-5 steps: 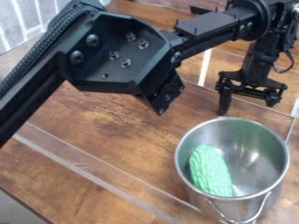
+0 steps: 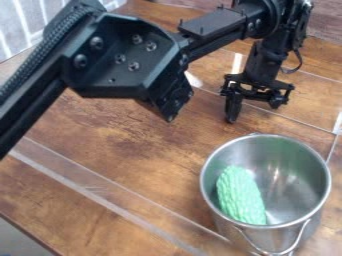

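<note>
A steel pot [image 2: 289, 170] with a wire handle stands at the lower right, and a green ridged corn-like object [image 2: 239, 195] lies inside it, leaning along its left side. The black gripper [image 2: 251, 103] is low over the wooden floor behind the pot, apart from it. Its fingers look spread, though small and dark, and I see nothing clearly between them.
The arm's large black links cross the upper left of the view. Bare wooden surface [image 2: 120, 160] with pale tape lines fills the middle and lower left. A white slatted object stands at the top left corner.
The gripper has shifted left and slightly up in the view, away from the pot. The pot and the green object are unchanged.
</note>
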